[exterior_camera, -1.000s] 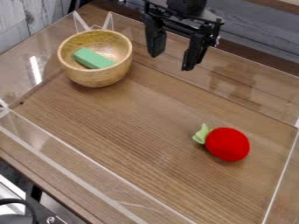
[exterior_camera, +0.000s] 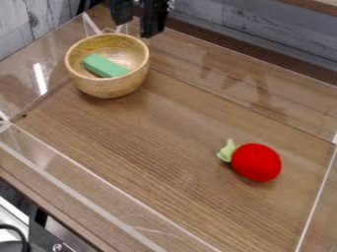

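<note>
My black gripper is at the top edge, just behind and above a light wooden bowl, mostly cropped by the frame; the state of its fingers is hard to make out. The bowl holds a small green block. A red round object with a pale green top, like a toy vegetable, lies on the wooden table at the right.
The middle and front of the table are clear. The table's edge runs along the back and lower left, with dark floor and a black cable at the bottom left corner.
My gripper has moved left and up, from over the back middle of the table to behind the bowl at the top edge. The bowl, block and red object have not moved.
</note>
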